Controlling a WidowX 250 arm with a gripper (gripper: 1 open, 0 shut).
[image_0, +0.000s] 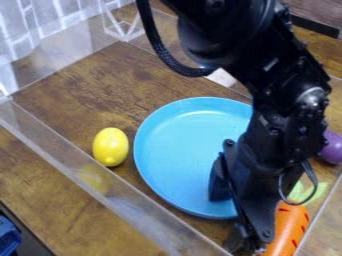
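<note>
My black gripper is low at the right side of the blue plate, over its rim and beside an orange toy carrot, which lies partly behind it. The fingertips are mostly hidden or dark; by what shows, they reach down near the carrot. A yellow lemon sits left of the plate. A purple eggplant is partly visible at the right edge, behind the arm.
A clear tray wall runs along the left and front. Bare wooden floor is free at the upper left. A blue object lies outside at the lower left.
</note>
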